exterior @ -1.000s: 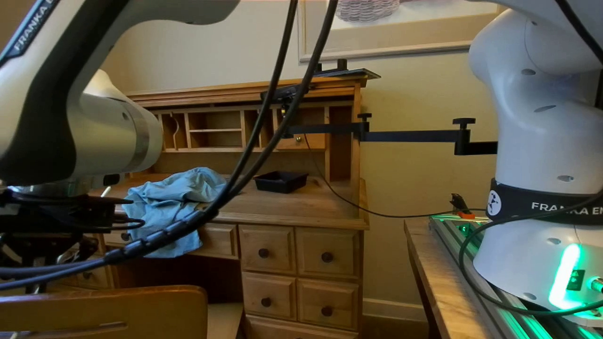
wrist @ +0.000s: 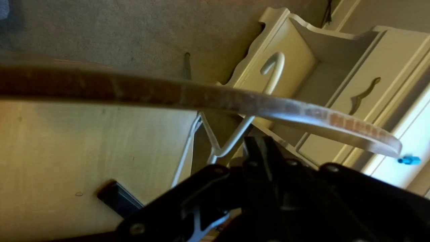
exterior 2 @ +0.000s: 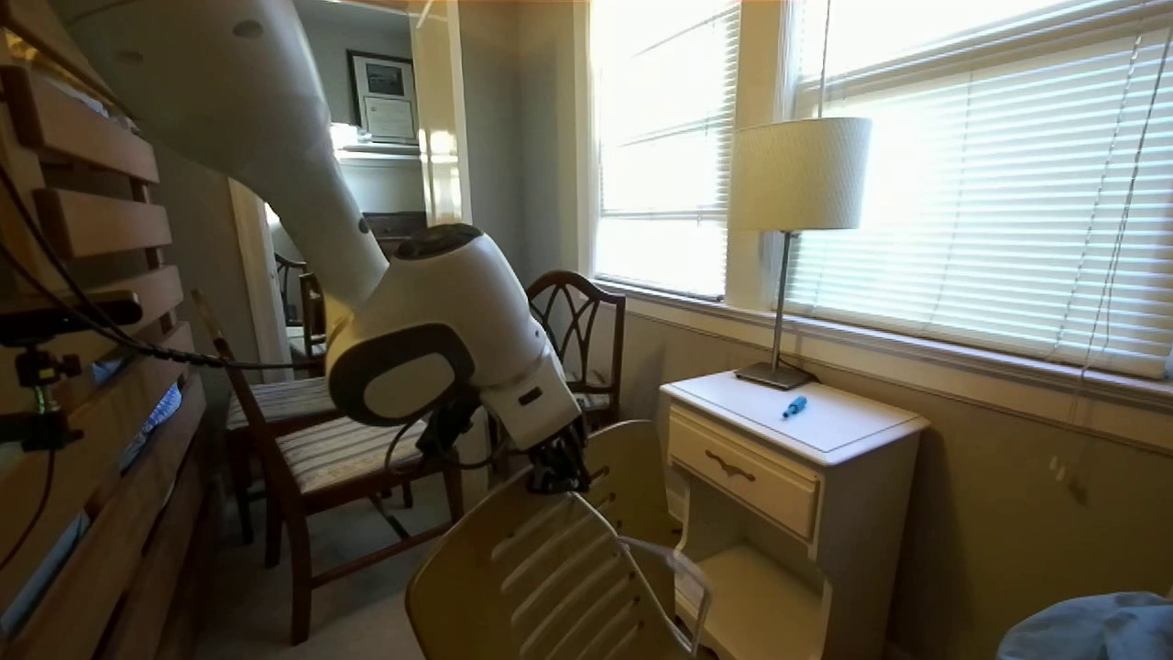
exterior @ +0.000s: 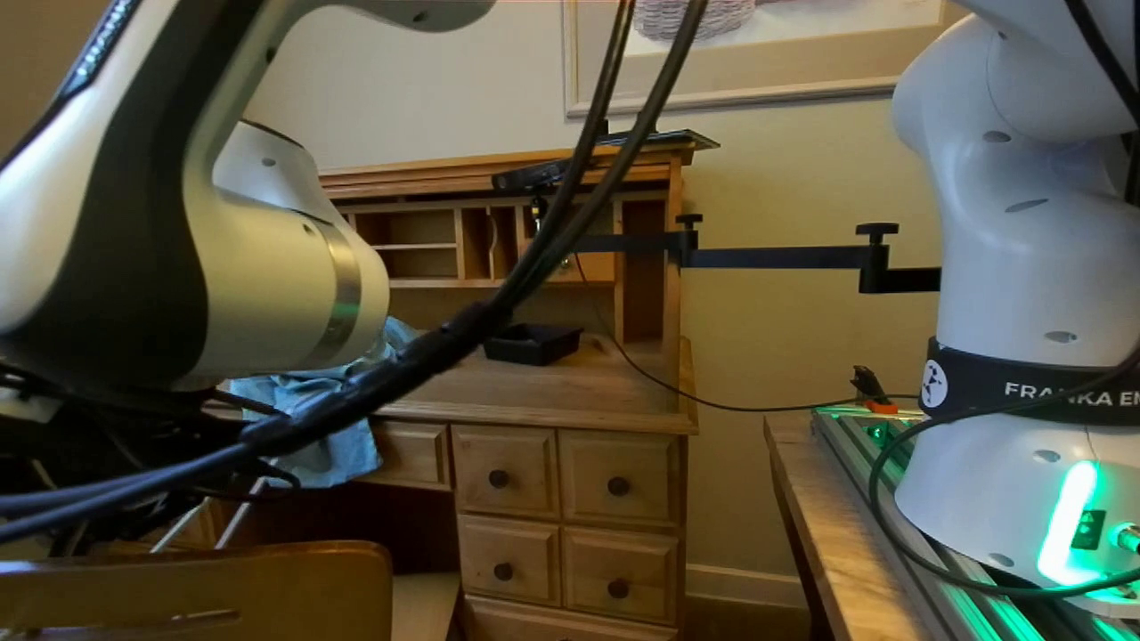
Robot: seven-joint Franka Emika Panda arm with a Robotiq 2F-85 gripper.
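Note:
A white hanger extends from my gripper. Its hook reaches past the chair back's curved edge in the wrist view, and the edge crosses in front of the stem. My dark fingers are shut on the hanger, though the contact itself is mostly hidden. In exterior view 2 the gripper is beside the upper part of the slatted wooden chair back, with the hanger slanting down to the right. Whether hanger and chair touch, I cannot tell.
A white nightstand with a lamp and a blue marker stands beyond the chair. On the wooden desk lie a blue cloth and a black tray. Striped-seat chairs are at the left.
In exterior view 1 the forearm and wrist have shifted right, and the wrist has tilted. The arm's white wrist now covers part of the blue cloth. The cables have swung right.

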